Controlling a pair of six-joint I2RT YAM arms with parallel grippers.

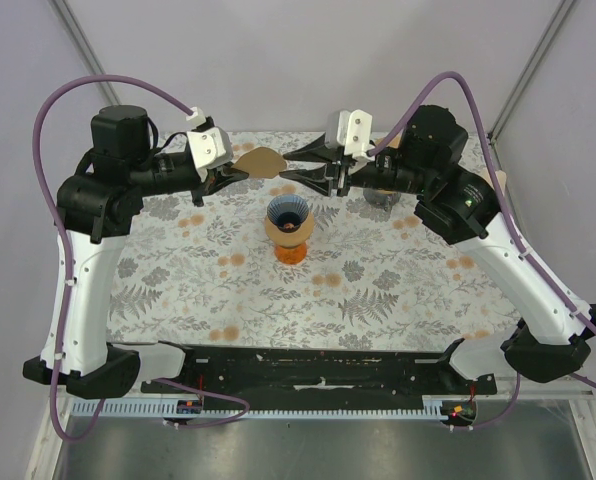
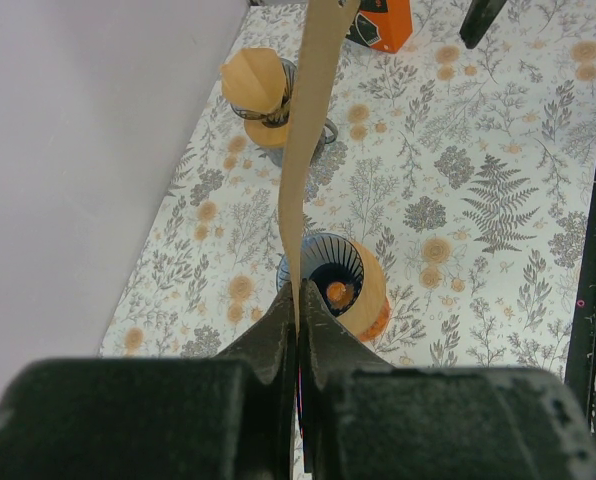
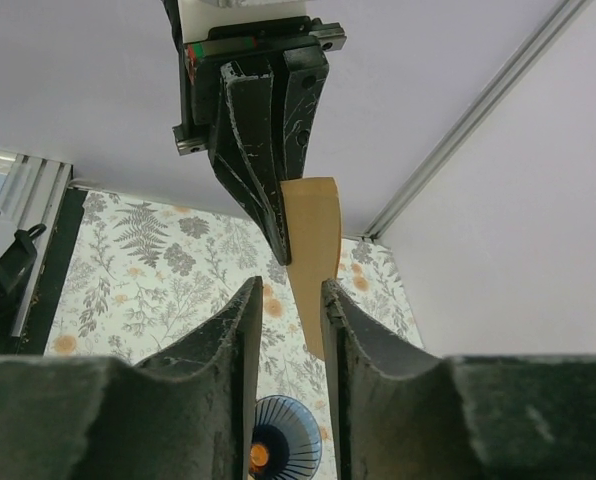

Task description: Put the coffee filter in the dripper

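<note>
A flat tan paper filter (image 1: 260, 162) hangs in the air above the dripper, my left gripper (image 1: 228, 172) shut on its edge; in the left wrist view it is seen edge-on (image 2: 304, 150). My right gripper (image 1: 292, 168) stands open at the filter's other end, its fingers around or beside it; in the right wrist view the filter (image 3: 313, 240) is behind those fingers. The dripper (image 1: 288, 229) with a dark ribbed cone sits on an orange base (image 1: 290, 254) below.
A second dripper with a paper filter in it stands on a grey cup at the back right, partly behind my right arm, near an orange box (image 2: 383, 25). Much of the patterned table (image 1: 158, 280) is clear.
</note>
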